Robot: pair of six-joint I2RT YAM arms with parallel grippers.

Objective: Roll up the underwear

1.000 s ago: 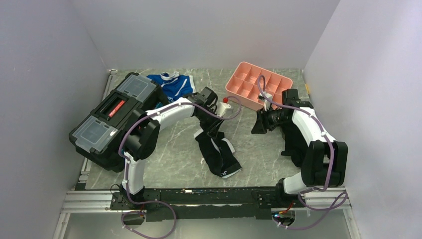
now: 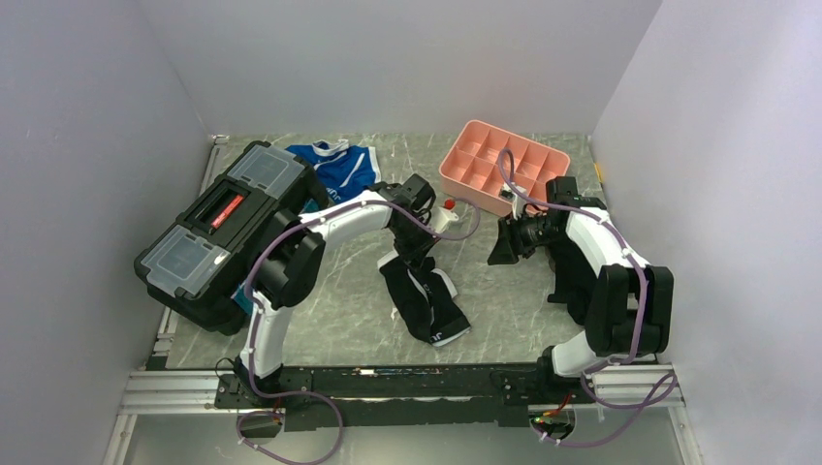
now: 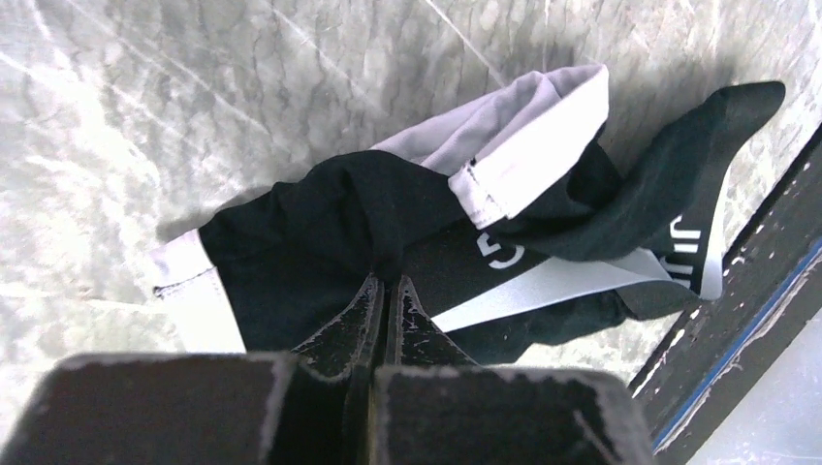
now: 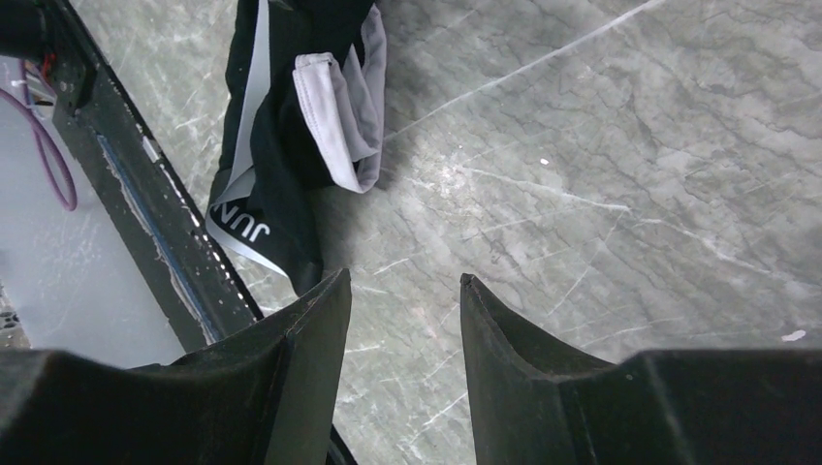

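The black underwear (image 2: 416,301) with white-grey trim lies crumpled on the table, its lettered waistband towards the front edge. My left gripper is shut on the black cloth; a raised crease runs into its fingertips. In the top view that left gripper (image 2: 415,263) is over the back end of the garment. A pale trimmed flap (image 3: 519,160) is folded over beside the crease. My right gripper stands open with nothing between its fingers, to the right of the underwear (image 4: 281,208) and apart from it.
A pink divided box (image 2: 465,184) sits at the back, right of centre. Blue cloth (image 2: 347,171) lies at the back left, near the black toolbox (image 2: 218,228). More dark cloth (image 2: 572,281) lies under the right arm. Bare table shows between the underwear and the right gripper.
My left gripper has shifted slightly right and its fingers have shut at the cloth. The right arm has moved only a little. The underwear lies nearly the same.
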